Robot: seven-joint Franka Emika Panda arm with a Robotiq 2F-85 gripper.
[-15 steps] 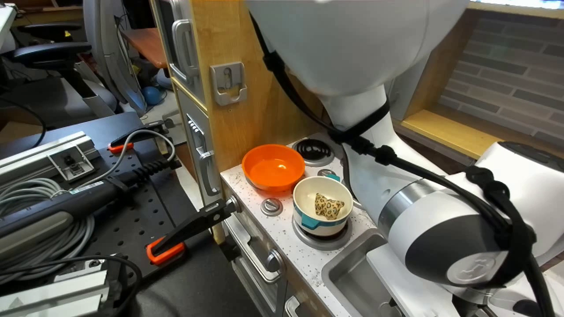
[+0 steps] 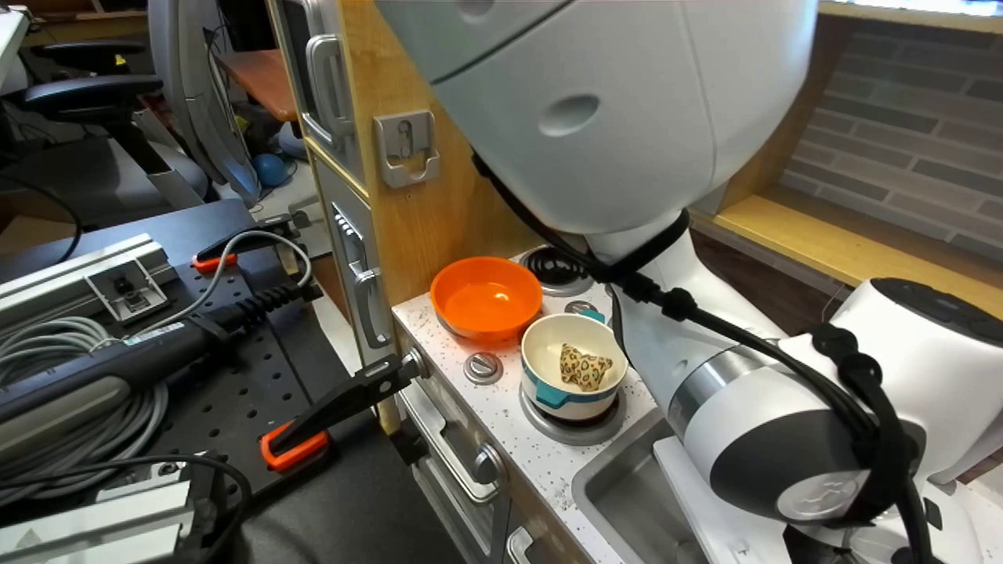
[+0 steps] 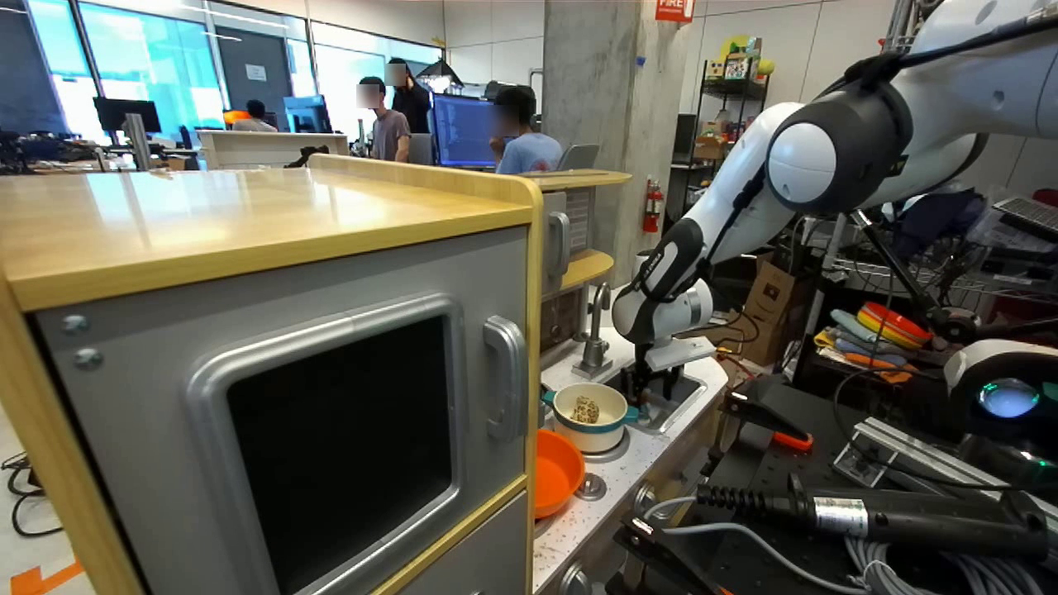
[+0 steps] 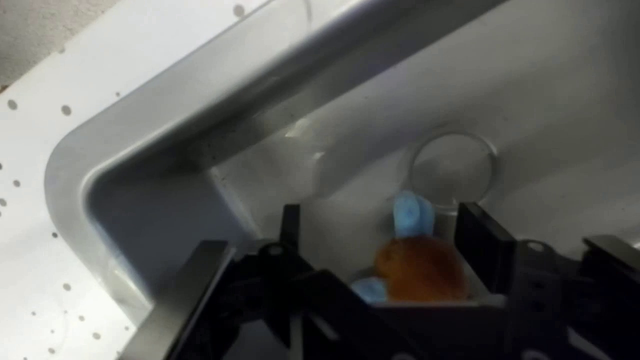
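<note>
In the wrist view an orange-brown toy with light-blue parts (image 4: 423,270) lies in the grey metal sink (image 4: 366,123), close to the round drain ring. My gripper is open around it, with the toy nearer the right finger (image 4: 487,249) and a clear gap on the left. The toy's lower part is hidden behind the gripper's body. In exterior view 2 the gripper (image 3: 656,377) points down into the sink. Exterior view 1 does not show the fingers.
Beside the sink, a cream-and-teal pot (image 2: 564,406) holding a leopard-print piece (image 2: 583,367) stands on a burner. An orange bowl (image 2: 487,299) sits beyond it. The faucet (image 3: 596,337) rises behind the sink, whose walls enclose the gripper.
In exterior view 1 the arm has shifted a little left and downward over the sink. The pot, its contents and the orange bowl have not moved.
</note>
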